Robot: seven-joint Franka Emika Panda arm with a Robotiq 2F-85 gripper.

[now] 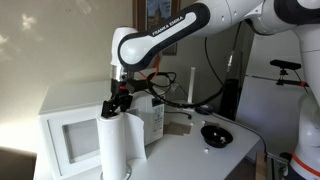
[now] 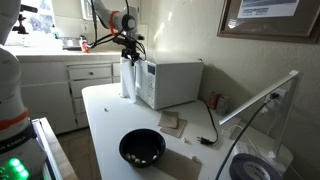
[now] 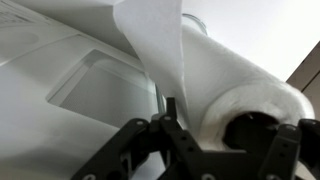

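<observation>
A white paper towel roll [image 1: 113, 148] stands upright on the counter in front of the white microwave [image 1: 70, 143]. A loose sheet [image 1: 134, 138] hangs off its right side. At the roll's top is my gripper [image 1: 119, 101], pointing down. The wrist view shows the roll's dark core hole [image 3: 250, 131] close by the black fingers [image 3: 172, 120], with the loose sheet reaching up and left. Whether the fingers press on the roll's top edge is hard to make out. Exterior view 2 shows the roll [image 2: 128, 82] beside the microwave's near end.
A black bowl [image 2: 142, 147] with small white pieces in it sits on the counter. Brown cardboard [image 2: 172, 123] and a dark cable [image 2: 208, 130] lie near the microwave. Counter space between bowl and roll is mostly clear.
</observation>
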